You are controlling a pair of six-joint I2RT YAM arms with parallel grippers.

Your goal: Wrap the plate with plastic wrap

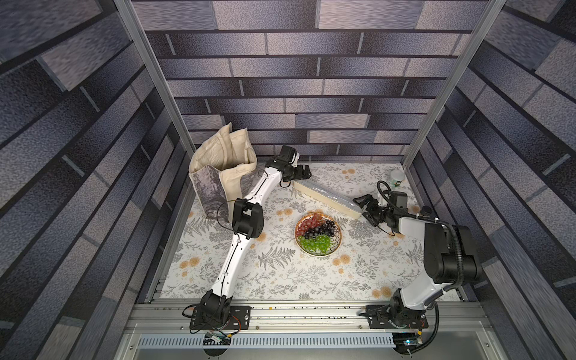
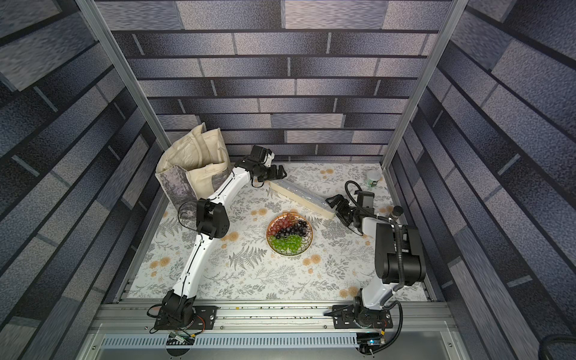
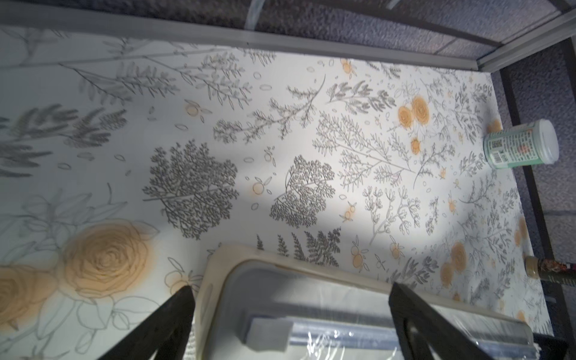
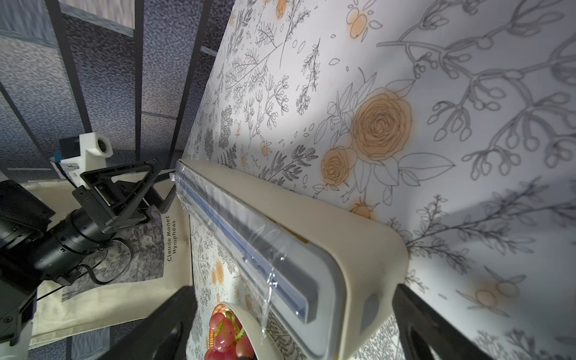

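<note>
A plate (image 1: 298, 244) holding red, black and green grapes rests near the middle of the table. Behind it lies the long cream plastic wrap box (image 1: 327, 198), slanting from back left to front right, with clear film and a slider along its top. My left gripper (image 1: 304, 172) stands open at the box's far left end, its fingers (image 3: 420, 324) above that end. At the opposite end my right gripper (image 1: 361, 202) is also open, and the box end (image 4: 360, 288) shows between its fingers. Whether either gripper touches the box I cannot tell.
A cream cloth bag (image 1: 222, 171) stands at the back left beside the left arm. By the right wall are a small white-green tub (image 1: 396, 177) and a dark-capped bottle (image 1: 425, 211). In front of the plate the table is clear.
</note>
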